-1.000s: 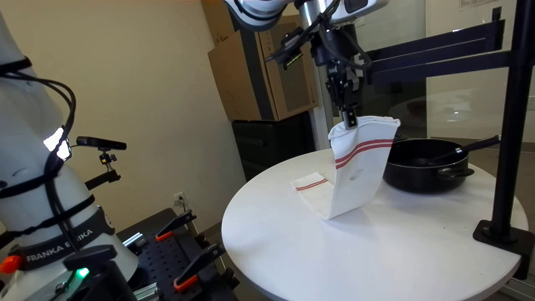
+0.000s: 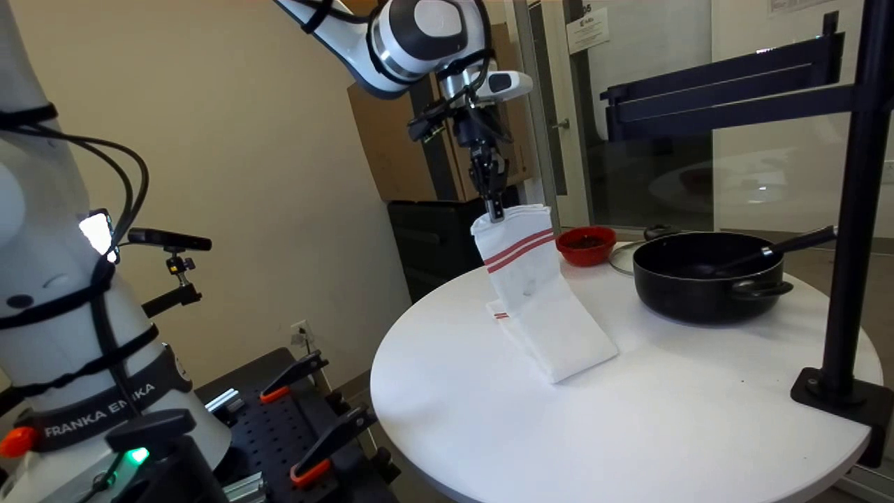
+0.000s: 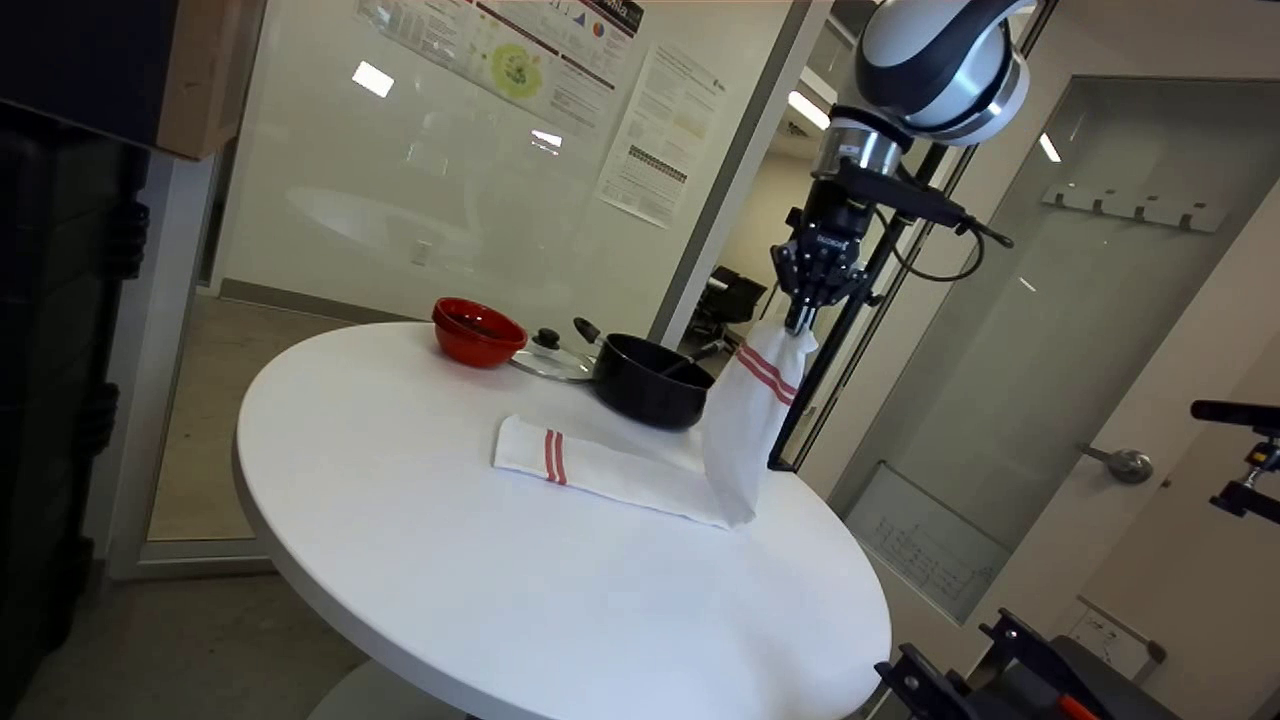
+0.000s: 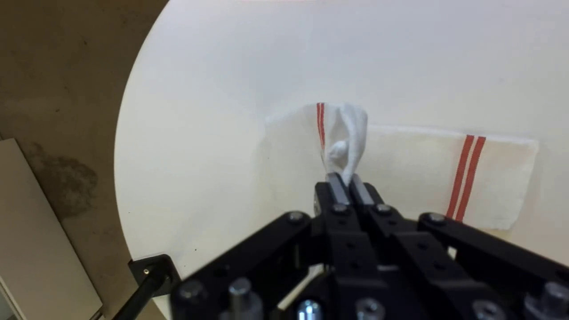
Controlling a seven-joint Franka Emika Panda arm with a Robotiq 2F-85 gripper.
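Note:
A white towel (image 2: 549,310) with paired red stripes is partly raised off the round table. My gripper (image 2: 496,214) is shut on one end of it, holding that end above the tabletop. In exterior view 2 the raised part (image 3: 750,420) hangs below the gripper (image 3: 800,322), while the other striped end (image 3: 523,449) lies flat on the table. The wrist view shows a bunched fold of towel (image 4: 353,133) between the fingertips, with the flat striped end (image 4: 496,181) on the right.
On the table (image 2: 469,402) stand a black pot (image 2: 708,285) with a utensil in it, a red bowl (image 2: 586,246) and a glass lid (image 3: 554,360). A black post (image 2: 846,251) rises at the table's edge. The table's front is clear.
Carrying the towel's end, my gripper has moved left in exterior view 1, away from the pot. The raised part now leans over the flat part, covering most of it there; the red bowl has come into sight.

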